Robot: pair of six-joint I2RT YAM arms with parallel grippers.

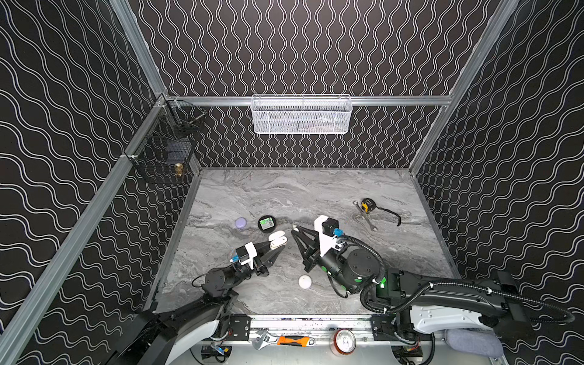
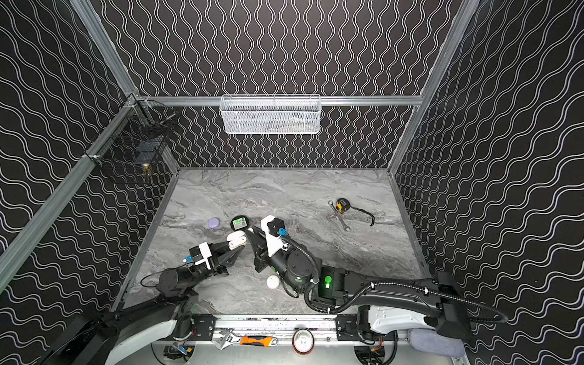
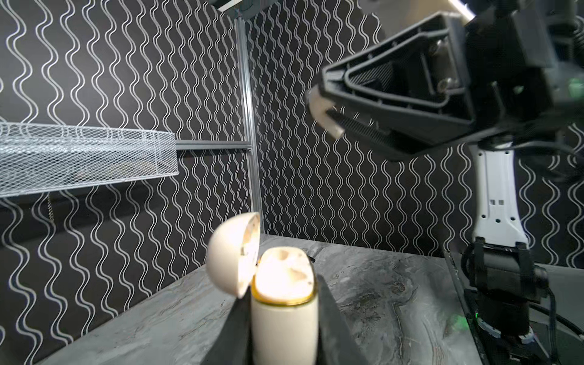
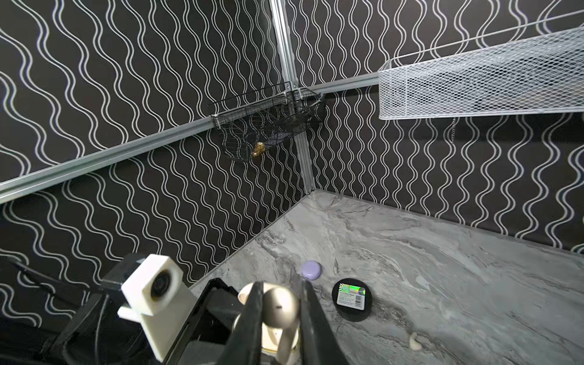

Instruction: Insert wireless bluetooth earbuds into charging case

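Note:
My left gripper is shut on the white charging case [image 3: 284,325], holding it above the table. The case's rounded lid [image 3: 233,255] is open, and hollows show in its top face; no earbud is visible in them. My right gripper is shut on a white earbud [image 4: 280,307], whose stem points down between the fingers. In the left wrist view, that earbud [image 3: 322,112] sits above and to the right of the case, clear of it. A second white earbud [image 4: 415,342] lies on the table. The case [image 4: 270,340] is partly hidden behind my right fingers.
A black round tin [image 1: 266,223] and a purple disc [image 1: 241,222] lie beyond the case. Nearer the front is a white round object [image 1: 304,281]. A wrench [image 1: 366,217] and tape measure [image 1: 368,205] lie at the right rear.

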